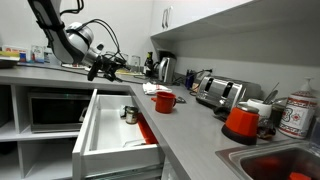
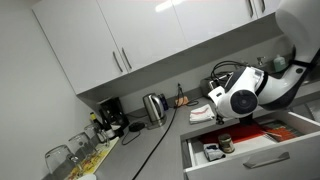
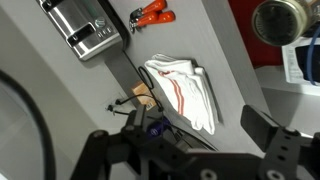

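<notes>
My gripper is open, with dark fingers apart at the lower edge of the wrist view and nothing between them. In exterior view 1 it hangs near the back counter, above the far end of the open white drawer [image 1: 120,160]. Below it in the wrist view lies a folded white cloth [image 3: 200,105] with a red stripe, on the grey counter [image 3: 235,85]. A round metal-rimmed jar [image 3: 277,22] shows at the upper right. That drawer also holds a jar [image 2: 226,144] in exterior view 2.
A red mug [image 1: 165,103] and a toaster [image 1: 222,93] stand along the right counter. Red-handled tools [image 3: 152,14] lie beside the toaster in the wrist view. A kettle [image 2: 154,108] and several upturned glasses line the back. Wall cabinets [image 2: 150,40] hang overhead.
</notes>
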